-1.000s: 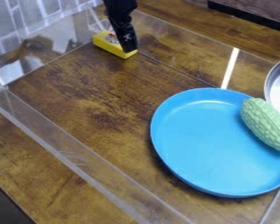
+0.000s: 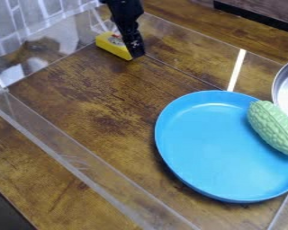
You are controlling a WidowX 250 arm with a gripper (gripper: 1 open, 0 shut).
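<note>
A black gripper (image 2: 127, 40) reaches down from the top into the back left corner, over a yellow block-like object (image 2: 111, 47) lying on the wooden surface. The gripper's fingers are at that object, open as far as can be seen, partly hiding it. A blue plate (image 2: 207, 153) lies at the front right, with a pale green bumpy gourd (image 2: 275, 128) resting on its right side.
A silver pan (image 2: 286, 90) stands at the right edge, behind the plate. Clear panels (image 2: 86, 171) border the wooden work area (image 2: 98, 108), whose middle and left are free. A tiled wall is at the back left.
The gripper has shifted very slightly at the yellow object; everything else is unchanged.
</note>
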